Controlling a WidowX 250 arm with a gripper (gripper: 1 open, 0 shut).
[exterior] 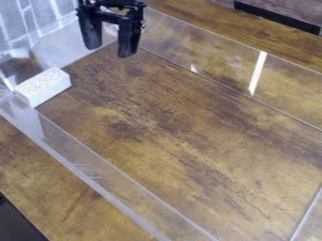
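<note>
My black gripper (109,38) hangs open over the back-left part of a clear acrylic tray (101,171), with nothing visible between its two fingers. Below and to the left of it, a white speckled block (45,86) lies in the tray's left corner, apart from the fingers.
The tray's clear walls run around a bare wooden floor (195,141), free across the middle and right. Wooden table surface (32,174) shows outside the tray at front left and at the back. A dark panel (283,9) stands at the back right.
</note>
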